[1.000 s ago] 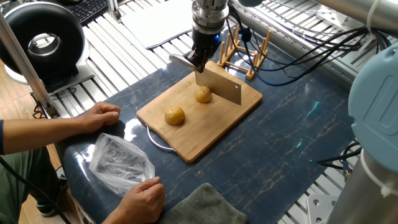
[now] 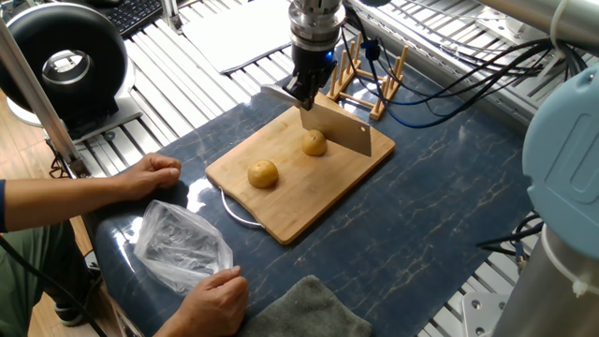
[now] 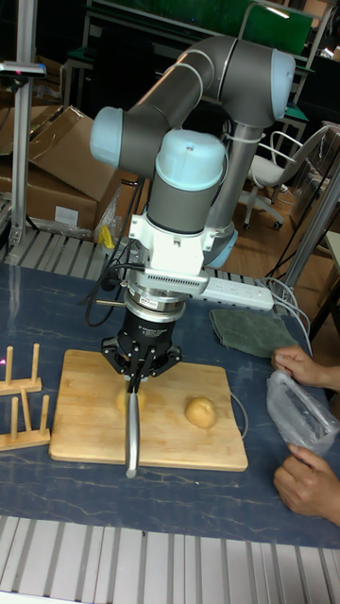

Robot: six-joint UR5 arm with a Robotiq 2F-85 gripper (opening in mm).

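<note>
My gripper (image 2: 303, 97) is shut on the handle of a wide-bladed knife (image 2: 339, 130), which hangs over the wooden cutting board (image 2: 298, 204) with its blade upright. One potato (image 2: 314, 143) sits right at the blade and looks whole; whether the edge has entered it cannot be made out. A second potato (image 2: 263, 174) lies apart on the board. Seen from the other side, the knife handle (image 3: 132, 443) points towards the camera and partly covers the nearer potato (image 3: 122, 402). The other potato (image 3: 201, 411) is in full view there.
A person's hands (image 2: 211, 301) rest on the table beside a clear plastic bag (image 2: 182, 248). A grey-green cloth (image 2: 309, 311) lies at the front edge. Behind the board stands a wooden peg rack (image 2: 375, 105). Right of the board, the dark tabletop (image 2: 440, 197) is bare.
Over the last second, the knife and the potato at its blade have shifted slightly to the right, the knife also a little lower. The second potato and the person's hands are where they were.
</note>
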